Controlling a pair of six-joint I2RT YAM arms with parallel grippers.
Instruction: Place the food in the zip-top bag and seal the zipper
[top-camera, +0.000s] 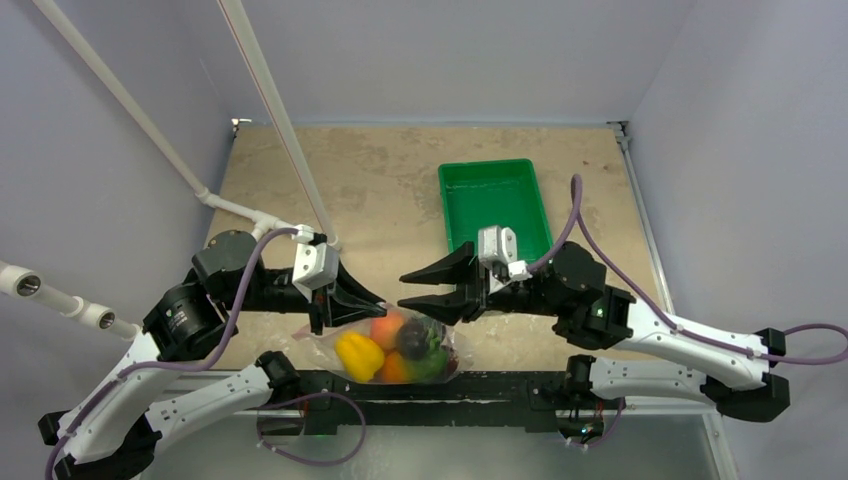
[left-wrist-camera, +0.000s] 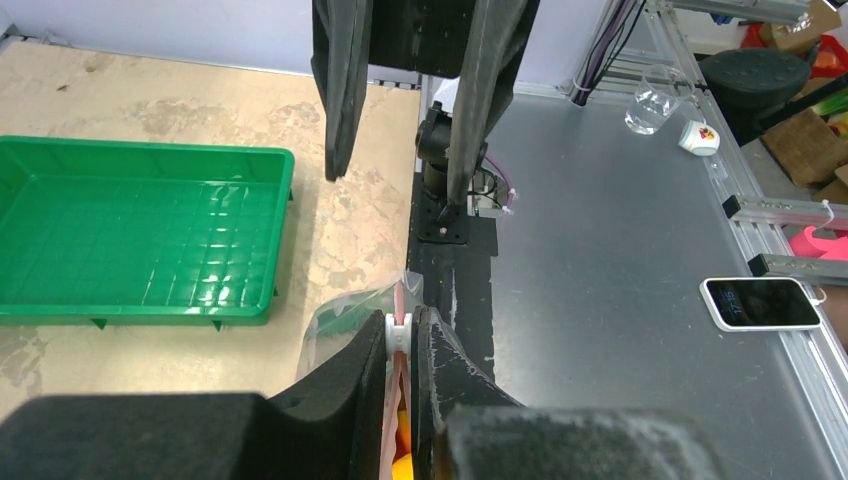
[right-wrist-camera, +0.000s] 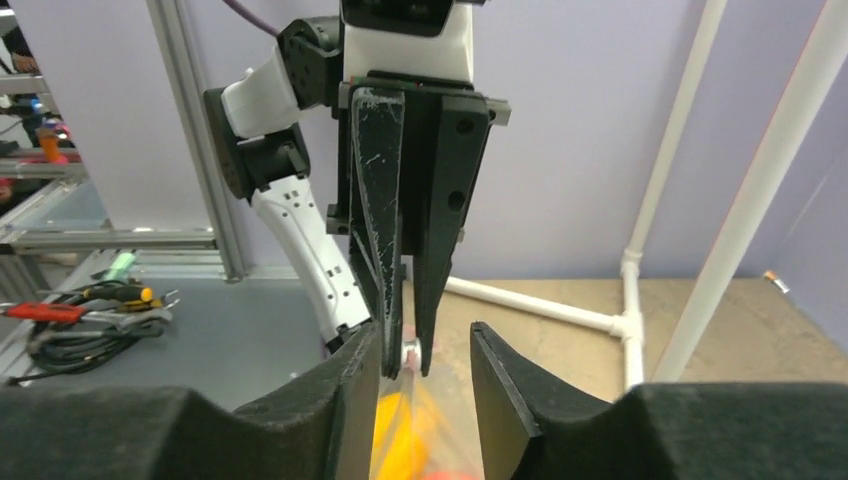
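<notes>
The clear zip top bag (top-camera: 450, 350) holds several foods, including a yellow pepper (top-camera: 360, 355), orange-red fruit and dark green pieces, below both grippers. My left gripper (top-camera: 378, 305) is shut on the bag's white zipper slider (left-wrist-camera: 398, 335) at the top edge; the pink zip line runs through its fingertips. My right gripper (top-camera: 402, 290) stands to the right with fingers parted and nothing between them; in the left wrist view its fingers hang above the slider, apart from it.
An empty green tray (top-camera: 490, 195) stands at the back right. White pipes (top-camera: 280, 120) rise at the left behind my left arm. The rear of the table is clear except for the green tray and the white pipes.
</notes>
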